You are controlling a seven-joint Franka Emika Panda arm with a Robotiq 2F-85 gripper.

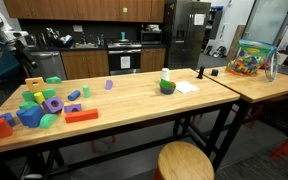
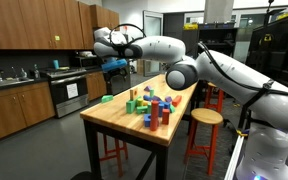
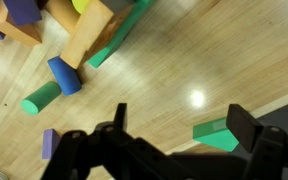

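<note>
In the wrist view my gripper stands open, with bare wood showing between its fingers. A green block (image 3: 216,134) lies partly behind the right finger. To the upper left sit a green cylinder (image 3: 41,97), a blue cylinder (image 3: 64,75), an orange block (image 3: 85,35) and a long green piece (image 3: 120,35), all apart from the fingers. Lower down at the left is a purple block (image 3: 50,143). Exterior view 1 shows the colored blocks, among them a purple arch (image 1: 53,104) and a long red block (image 1: 82,116), at the table's left end.
The wooden table (image 1: 134,100) is mostly clear through its middle. Farther right stand a green bowl (image 1: 167,87), a white container (image 1: 165,74) and a white sheet (image 1: 186,87). A stool (image 1: 185,162) stands in front. Another table (image 1: 259,87) bears a bin of colorful things (image 1: 250,57).
</note>
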